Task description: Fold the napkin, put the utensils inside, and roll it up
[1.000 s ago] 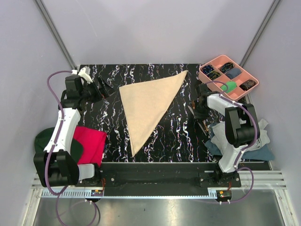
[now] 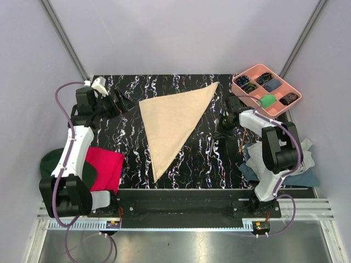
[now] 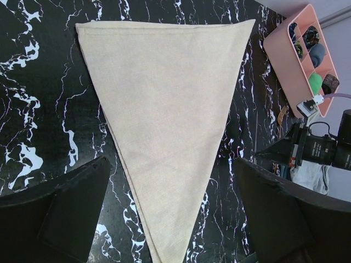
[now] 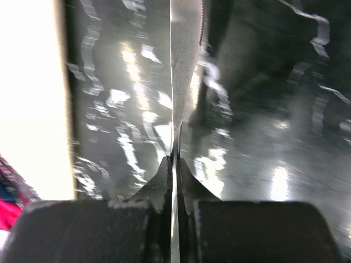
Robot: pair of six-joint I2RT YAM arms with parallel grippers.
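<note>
A beige napkin (image 2: 170, 123) (image 3: 156, 109) lies folded into a tapering shape in the middle of the dark marbled table. My right gripper (image 2: 218, 130) is shut on a silver knife (image 4: 184, 49), right of the napkin; the napkin's pale edge shows at left in the right wrist view. Wooden utensils (image 2: 242, 141) lie on the table beside the right arm. My left gripper (image 2: 122, 104) stands open and empty at the upper left of the napkin, which its wrist camera looks down on.
A pink compartment box (image 2: 249, 74) with rolled items is at the back right. Red cloth (image 2: 107, 167) and dark green cloth lie front left; grey and blue cloths (image 2: 299, 174) lie front right. The table's front middle is clear.
My right gripper has lifted the knife from beside the wooden utensils, turned it and carried it left toward the napkin. The left arm and napkin are unchanged.
</note>
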